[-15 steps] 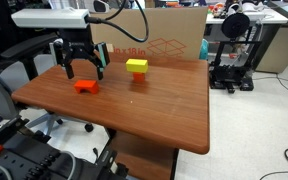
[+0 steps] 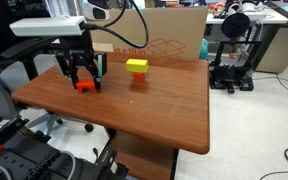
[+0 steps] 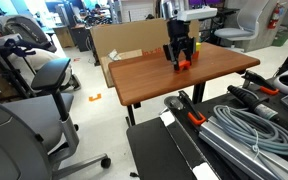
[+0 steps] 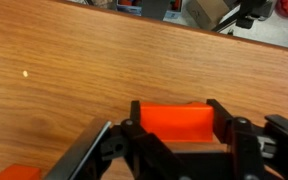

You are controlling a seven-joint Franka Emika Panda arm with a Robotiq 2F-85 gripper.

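An orange-red block (image 2: 86, 86) is near the left side of the wooden table, with my gripper (image 2: 85, 81) pointing down around it. In the wrist view the same block (image 4: 177, 123) lies between the two dark fingers, and the gripper is shut on it. Farther back on the table, a yellow block (image 2: 137, 65) sits on top of another orange-red block (image 2: 138, 77). Whether the held block still touches the table is hard to tell.
The wooden table (image 2: 174, 100) is bare on its right half and along the front. An orange-red piece (image 4: 19, 172) shows at the wrist view's lower left corner. Cardboard (image 2: 169, 30) stands behind the table. A black cable arcs from the arm.
Over the last second my gripper has come down from above the orange-red block to around it and shut on it. The yellow block and the one beneath it have not moved.
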